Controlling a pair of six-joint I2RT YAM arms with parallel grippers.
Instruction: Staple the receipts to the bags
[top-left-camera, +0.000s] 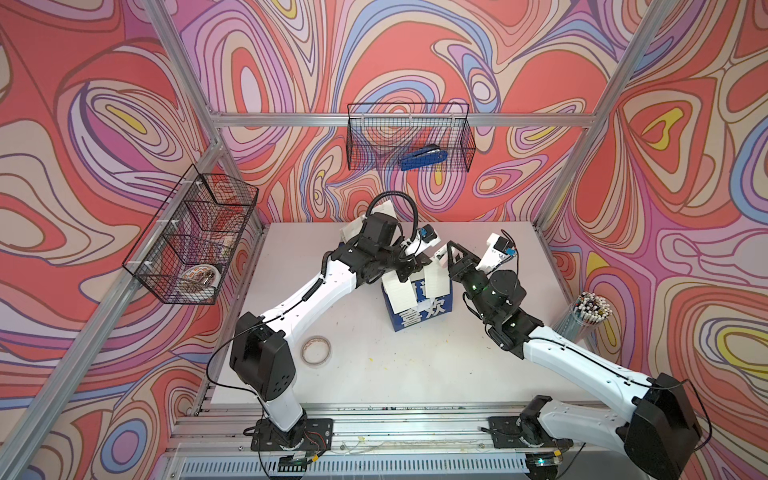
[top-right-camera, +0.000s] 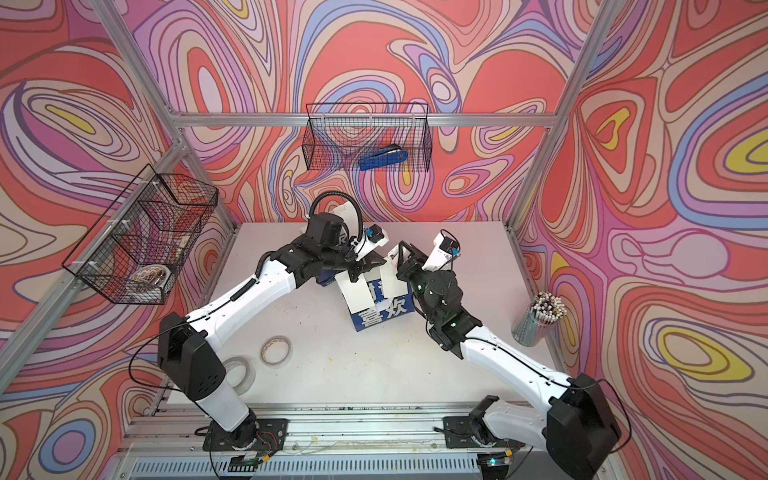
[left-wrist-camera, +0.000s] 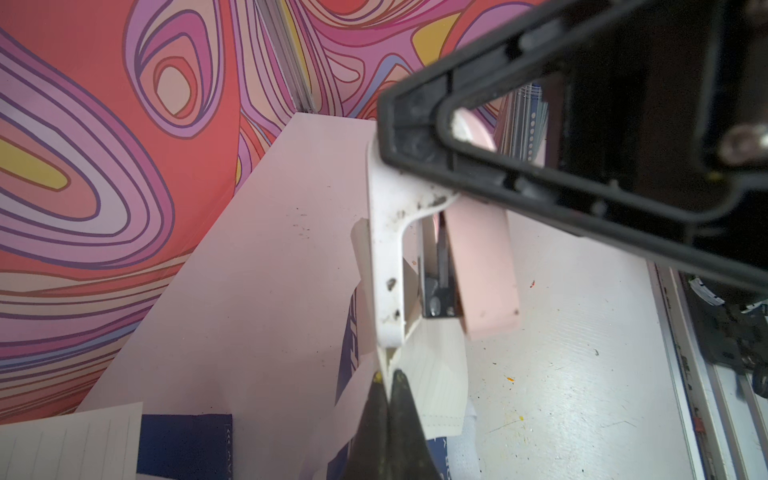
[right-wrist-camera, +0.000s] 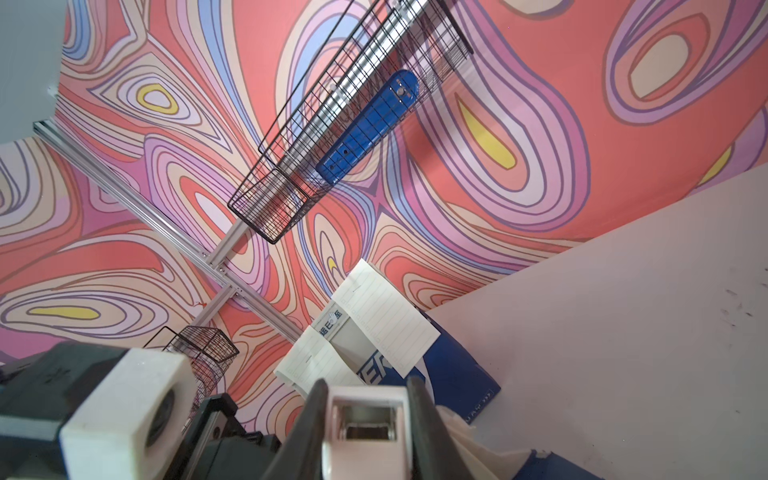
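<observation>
The front blue bag (top-left-camera: 420, 313) stands mid-table, turned at an angle, with white receipts (top-left-camera: 400, 294) over its upper edge. In the left wrist view, my left gripper is shut on the bag's paper rim, which runs between its tips; a receipt (left-wrist-camera: 436, 388) hangs beside them. My right gripper is shut on a pink and white stapler (right-wrist-camera: 366, 456). Just above the left fingertips, the stapler (left-wrist-camera: 484, 272) points down at the rim, its jaws seemingly around or beside the paper edge. Whether a staple is in cannot be seen.
Behind stands another blue bag (right-wrist-camera: 460, 368) with receipts (right-wrist-camera: 388, 316) on its rim. A blue stapler-like tool (top-left-camera: 424, 157) lies in the back wire basket (top-left-camera: 368, 144). A tape roll (top-left-camera: 316, 350) rests front left. The front middle table area is clear.
</observation>
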